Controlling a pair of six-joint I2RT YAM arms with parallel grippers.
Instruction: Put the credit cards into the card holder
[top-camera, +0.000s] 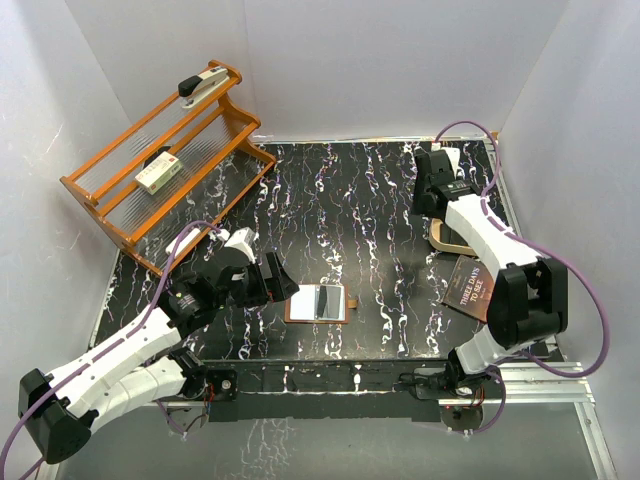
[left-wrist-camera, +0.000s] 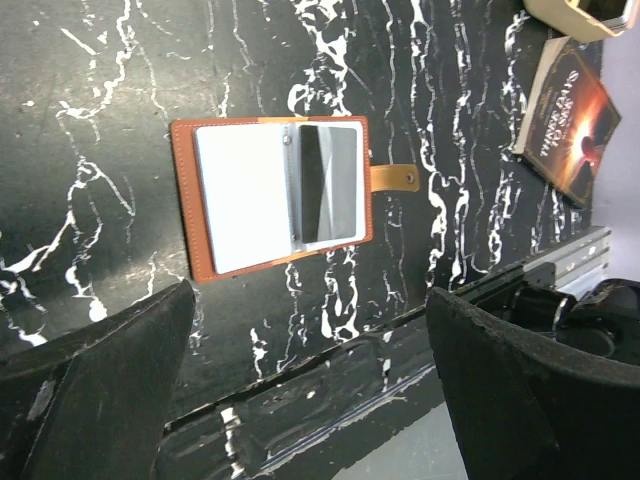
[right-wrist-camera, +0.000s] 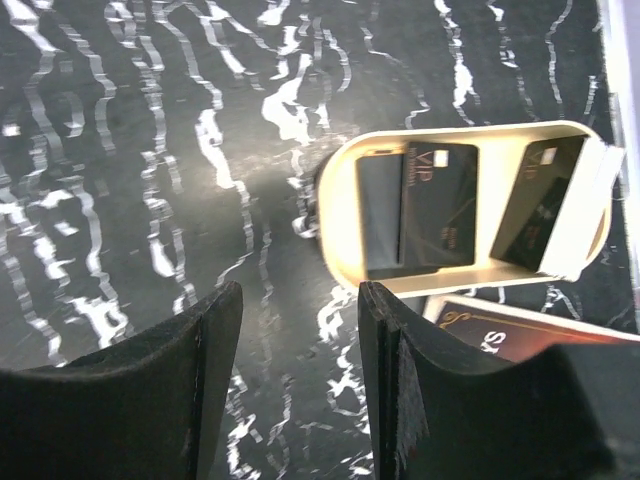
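The brown card holder (left-wrist-camera: 185, 200) lies spread flat on the table, its strap (left-wrist-camera: 395, 178) pointing right. A dark card (left-wrist-camera: 312, 185) shows in its right-hand clear sleeve; the left side is white. Left of the holder and above the table, my left gripper (top-camera: 278, 276) is open and empty. Two overlapping black cards (right-wrist-camera: 438, 205) lie at the left of a cream tray (right-wrist-camera: 342, 205), and another dark card (right-wrist-camera: 540, 200) leans at its right end. My right gripper stands open over the tray's near left side, nothing between its fingers.
A white object (right-wrist-camera: 585, 210) leans inside the tray's right end. In front of the tray lies a dark book (top-camera: 470, 288). A wooden rack (top-camera: 180, 150) with a stapler (top-camera: 203, 86) and a small box (top-camera: 159, 172) fills the back left. The middle of the table is bare behind the holder.
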